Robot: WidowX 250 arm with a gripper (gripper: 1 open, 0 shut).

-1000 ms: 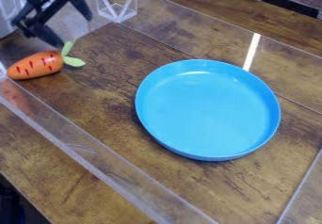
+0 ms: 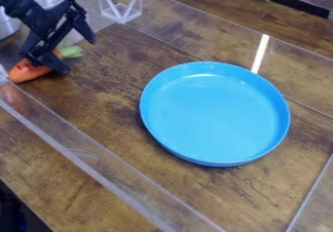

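My black gripper (image 2: 47,58) is low at the left, over an orange toy carrot (image 2: 26,74) with a green top (image 2: 72,52). The gripper is open, its fingers down around the carrot and hiding much of it; whether they touch it is unclear. A large blue plate (image 2: 215,114) lies right of centre on the wooden floor.
Clear plastic walls (image 2: 128,192) edge the wooden workspace. The floor between the carrot and the plate is bare, as is the area behind the plate.
My gripper has come down onto the carrot, covering more of it. The plate has not moved.
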